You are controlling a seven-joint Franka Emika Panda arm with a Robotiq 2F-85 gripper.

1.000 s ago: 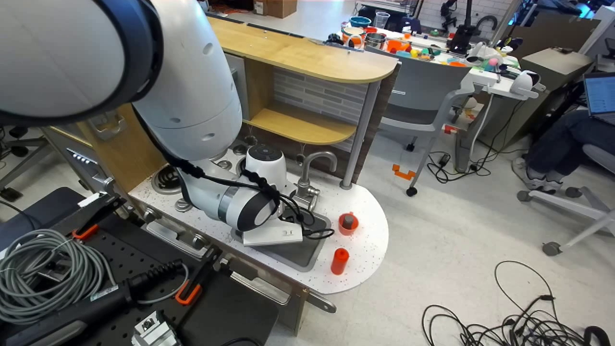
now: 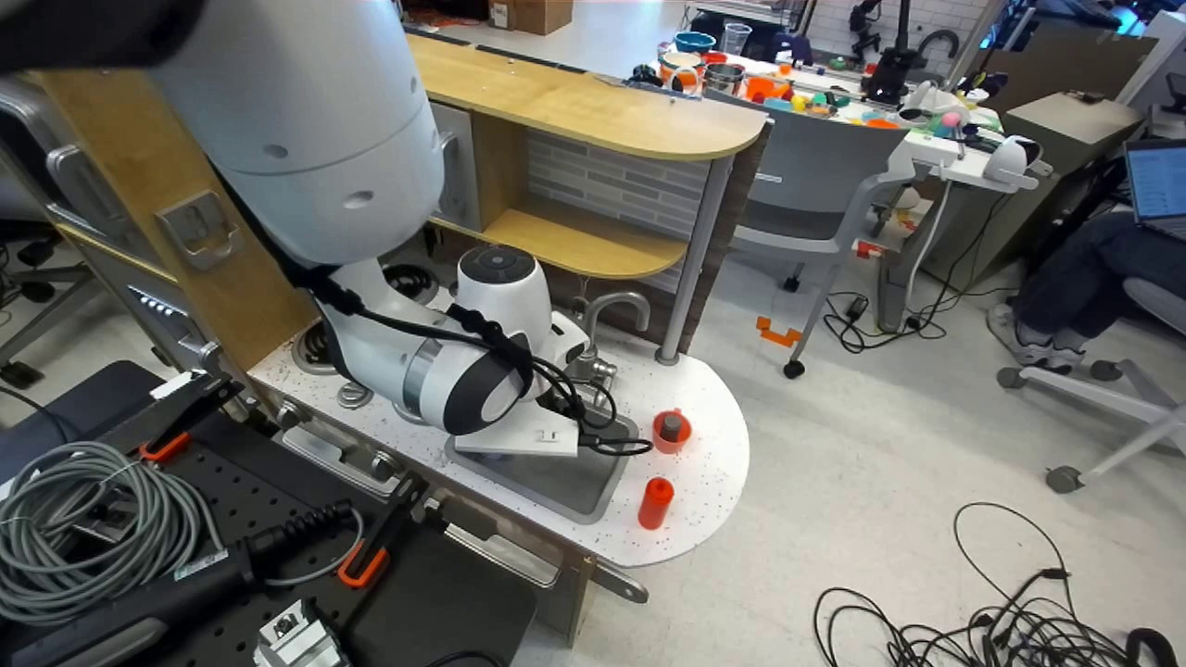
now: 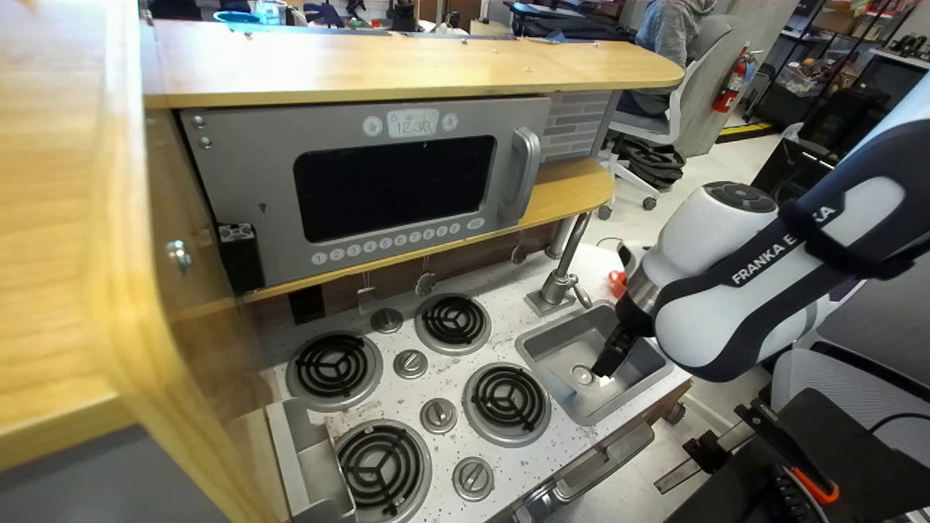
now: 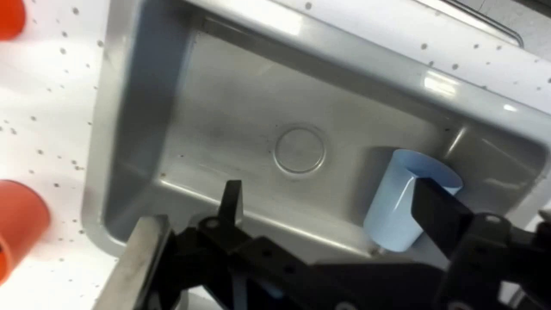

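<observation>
My gripper is open over the grey sink (image 4: pixel 232 119), with nothing held between its fingers. A light blue cup (image 4: pixel 390 209) lies on its side in the sink's corner. In the wrist view the right finger (image 4: pixel 439 212) overlaps part of the cup; whether they touch cannot be told. From exterior view 2 the black fingertips (image 3: pixel 610 359) point down into the basin, and a bluish patch (image 3: pixel 556 385), likely the cup, shows by the sink wall. In exterior view 1 the hand hides the fingers and the cup.
On the white counter right of the sink stand a red bottle-like object (image 2: pixel 656 504) and a red cup (image 2: pixel 672 430) with something dark inside. The faucet (image 2: pixel 606 333) rises behind the basin. Stove burners (image 3: pixel 506 401) lie on its other side.
The arm has shifted a little up and to the left in exterior view 1. The red objects on the counter have stayed put.
</observation>
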